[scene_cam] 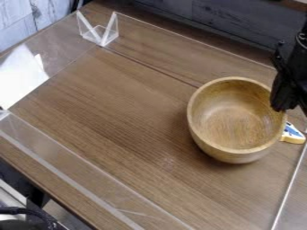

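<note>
A light wooden bowl (222, 126) stands upright on the right side of the wooden table. The black gripper (283, 101) reaches in from the right edge, its fingertips at the bowl's right rim; it looks shut, and whether anything is between the fingers is hard to tell. A small white, blue and yellow object (292, 134) lies just right of the bowl, partly hidden by it.
A clear acrylic stand (99, 31) sits at the back left. A white sheet (17, 76) lies at the left edge. The middle and front of the table are clear. A wall runs along the back.
</note>
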